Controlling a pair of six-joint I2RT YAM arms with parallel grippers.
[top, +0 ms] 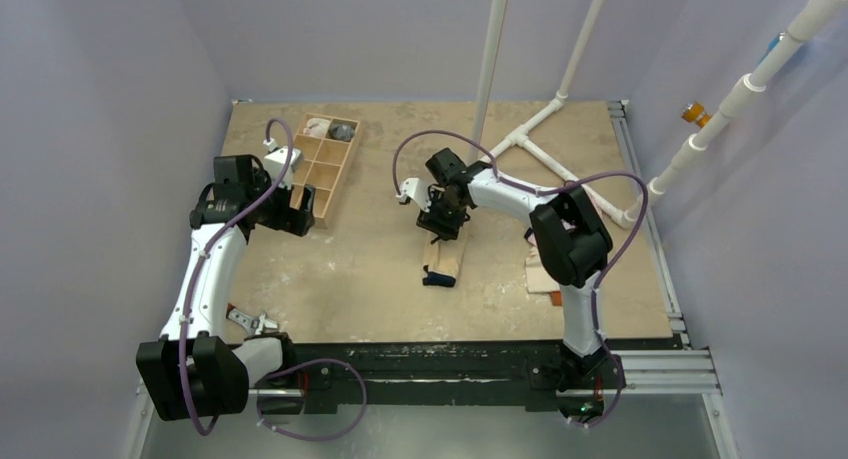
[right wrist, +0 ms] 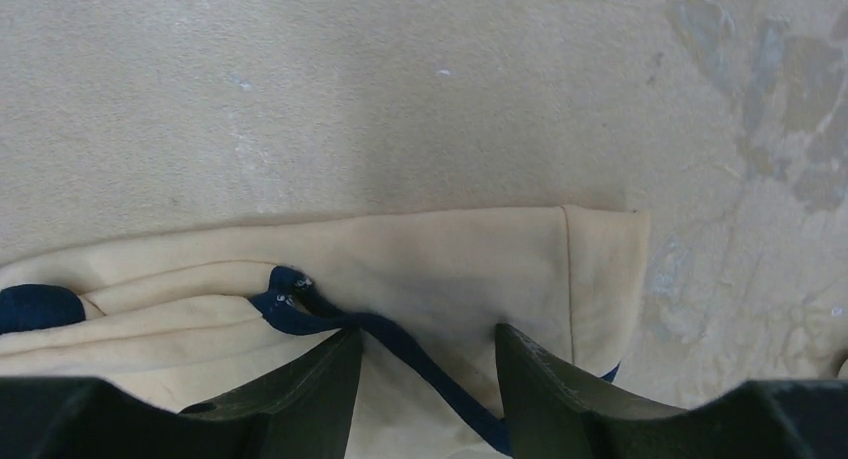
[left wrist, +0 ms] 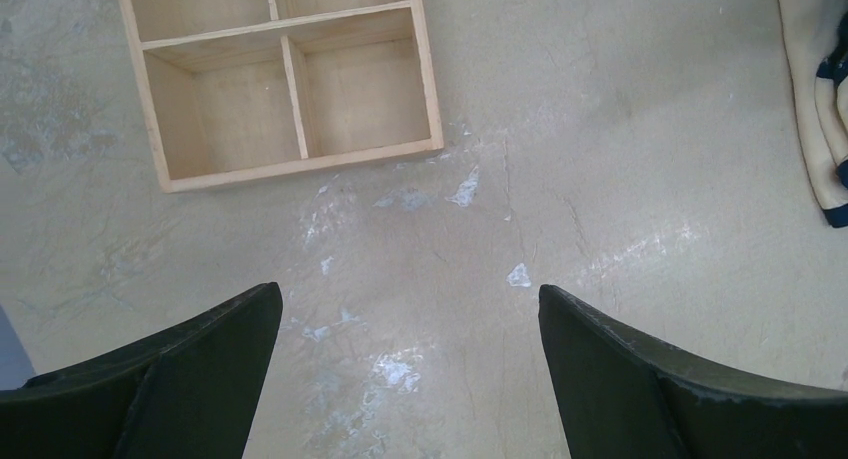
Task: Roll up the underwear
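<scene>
Beige underwear with navy trim point(top: 444, 261) lies folded into a narrow strip on the table, its navy band towards the front edge. Over the strip's far part, my right gripper point(top: 437, 235) hides some of the cloth from above. In the right wrist view the cloth point(right wrist: 450, 264) spreads beneath the open gripper, a navy edge running slantwise between the fingertips; whether they touch it I cannot tell. My left gripper stands open above bare table near the box, well away from the underwear. Part of the underwear point(left wrist: 815, 109) shows at the left wrist view's right edge.
A divided wooden box point(top: 332, 169) stands at the back left, holding two rolled items in its far compartments. Folded cloth point(top: 540, 276) lies to the right, partly under the right arm. White pipes point(top: 540, 159) cross the back right. The middle left is clear.
</scene>
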